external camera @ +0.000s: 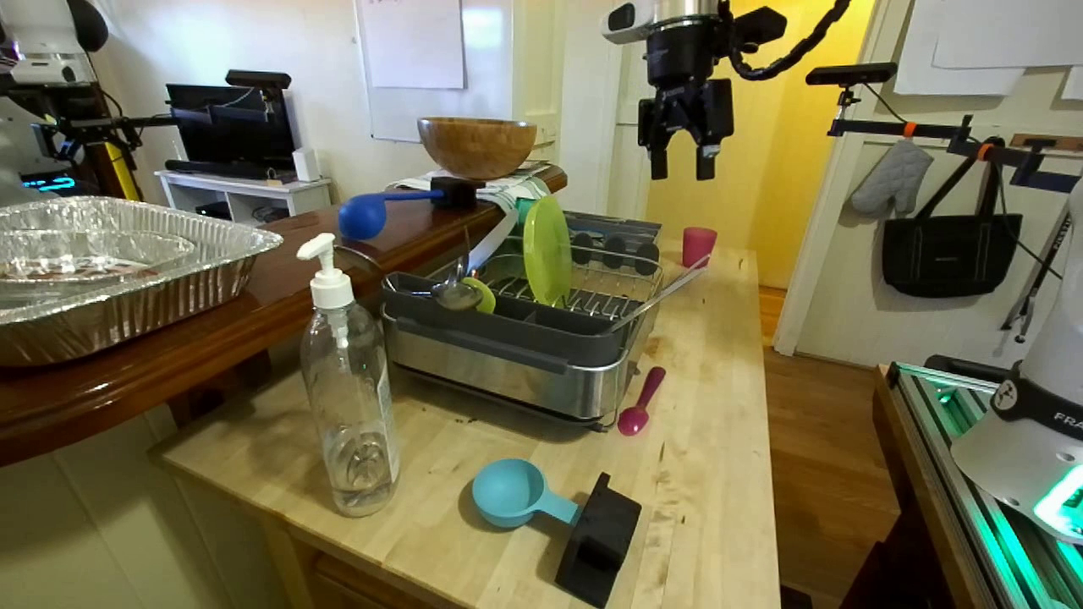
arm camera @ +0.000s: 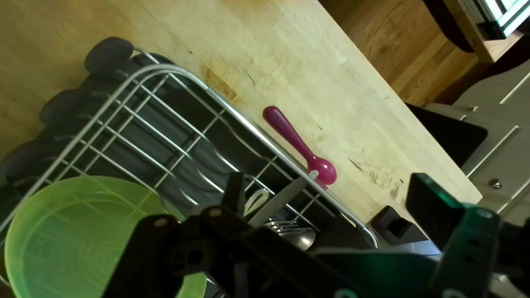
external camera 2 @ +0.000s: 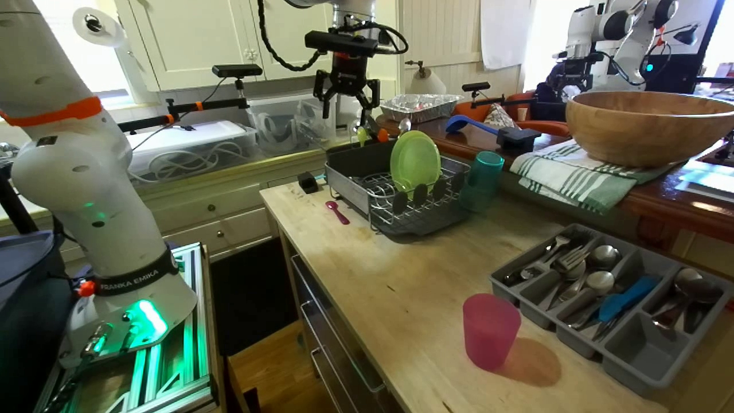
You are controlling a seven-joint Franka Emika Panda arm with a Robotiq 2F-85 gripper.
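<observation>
High above the dish rack [external camera: 508, 345] hangs my gripper [external camera: 682, 164], pointing down and open, with nothing between its fingers. A magenta spoon [external camera: 641, 404] lies on the wooden counter beside the rack's right side. In the wrist view the same spoon [arm camera: 293, 139] lies below, its bowl partly overlapped by a grey handle [arm camera: 283, 198] leaning over the rack's rim. A green plate [external camera: 548, 250] stands upright in the rack. From the other side, the gripper [external camera 2: 345, 113] shows above the far end of the rack, apart from everything below.
A pump bottle [external camera: 350, 406] and a teal scoop [external camera: 510, 493] with a black block stand in front of the rack. Behind it are a pink cup [external camera 2: 490, 330], a teal cup [external camera 2: 483, 175] and a cutlery tray [external camera 2: 626, 344]. Counter, bare but for the magenta spoon, runs along the rack's right side.
</observation>
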